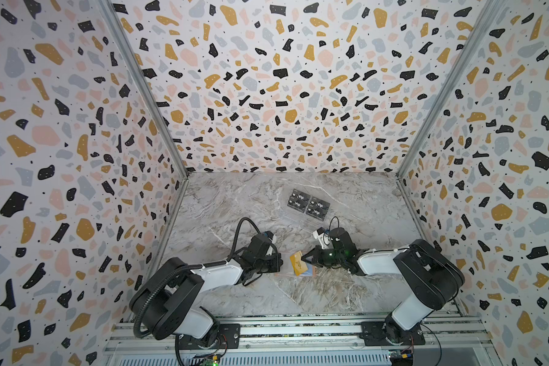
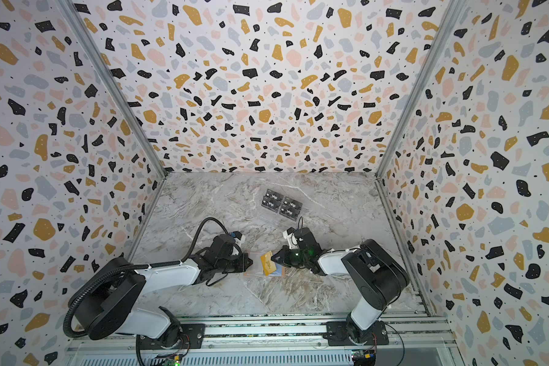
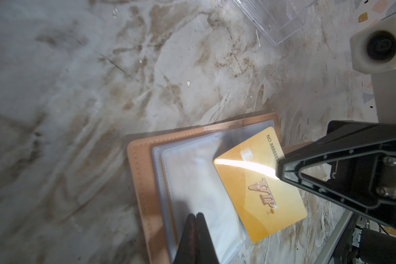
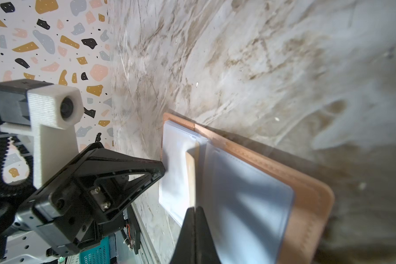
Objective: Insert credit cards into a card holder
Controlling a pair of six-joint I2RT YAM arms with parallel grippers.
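Note:
A tan card holder (image 3: 140, 176) with clear plastic sleeves (image 3: 198, 180) lies open on the marble table, between my two arms. My right gripper (image 1: 305, 258) is shut on a gold VIP card (image 3: 259, 189), seen broad side and tilted over the sleeves in the left wrist view. The right wrist view shows that card nearly edge-on, running out from the fingertips. Whether its lower edge has entered a sleeve, I cannot tell. At the holder's left side, my left gripper is shut, its tips at the sleeve; whether it pinches any plastic is unclear.
Behind the holder stands a clear plastic box (image 3: 272, 26) with black VIP cards (image 1: 308, 204) in two stacks. Bare marble (image 1: 225, 195) spreads to the left and right of the box.

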